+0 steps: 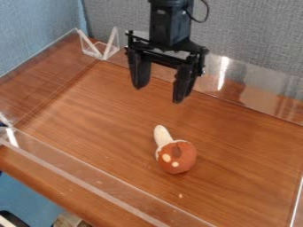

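My black gripper (159, 82) hangs open above the back middle of the wooden tray, its two fingers wide apart with nothing between them. A toy mushroom (175, 155) with an orange, light-spotted cap and a pale stem lies on its side in the front middle of the wooden floor (95, 124), below the gripper and apart from it.
Clear plastic walls (254, 101) border the wooden surface. A clear plastic brace (99, 49) stands at the back left corner. The floor around the mushroom is clear.
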